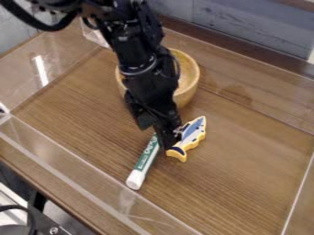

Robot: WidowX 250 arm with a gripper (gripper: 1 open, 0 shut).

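My black gripper (162, 126) hangs low over the table, just above the upper end of a white and green tube (140, 169) and left of a yellow, white and blue fish-shaped object (186, 139). Its fingers are dark and partly overlapping, though the detail of their gap is hard to see; nothing visible is held. A tan bowl (186, 73) stands behind the arm, partly hidden by it.
The wooden table (245, 184) is clear on the right and at the left. A pale wall (245, 32) runs along the back, and dark cables lie at the bottom left corner.
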